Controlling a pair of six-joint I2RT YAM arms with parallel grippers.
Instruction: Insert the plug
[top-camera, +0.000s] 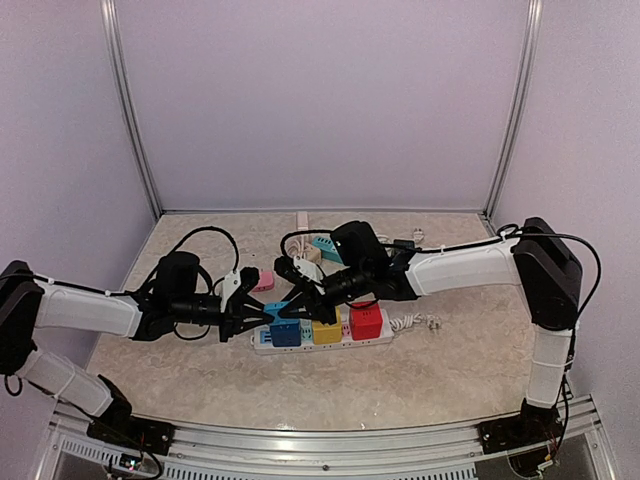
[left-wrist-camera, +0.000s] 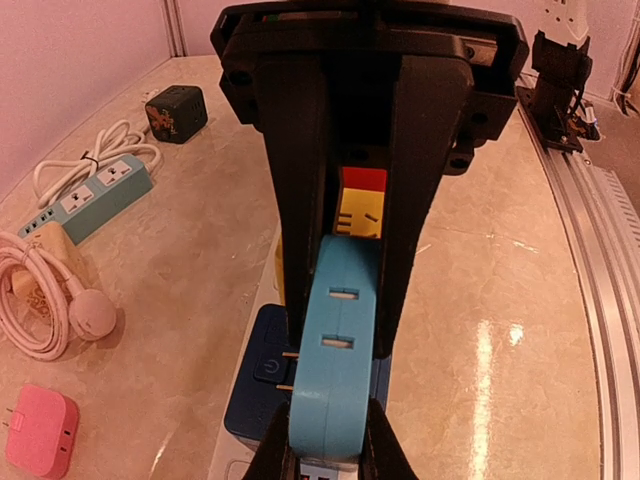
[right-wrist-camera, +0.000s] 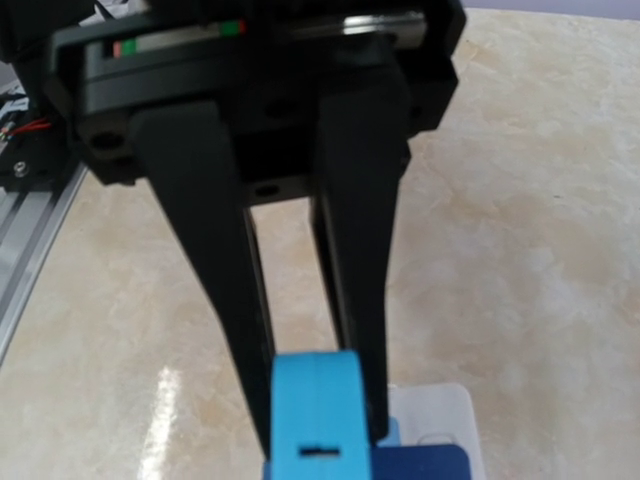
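A light blue plug (top-camera: 279, 312) is held just above the dark blue plug (top-camera: 286, 334), near the left end of the white power strip (top-camera: 325, 347). My right gripper is shut on the light blue plug, its long black fingers (left-wrist-camera: 408, 200) pressed along both sides. At the plug's other end, my left gripper stands part open with one finger on each side; whether those fingers touch it I cannot tell. Two slots (left-wrist-camera: 338, 343) show on the plug's face. Its underside is hidden. My right gripper's own fingers do not show in the right wrist view.
A yellow plug (top-camera: 327, 333) and a red plug (top-camera: 366, 322) stand on the strip to the right. Behind are a pink plug (top-camera: 264, 281), a teal strip (top-camera: 326, 247) and coiled cords. The table's front is clear.
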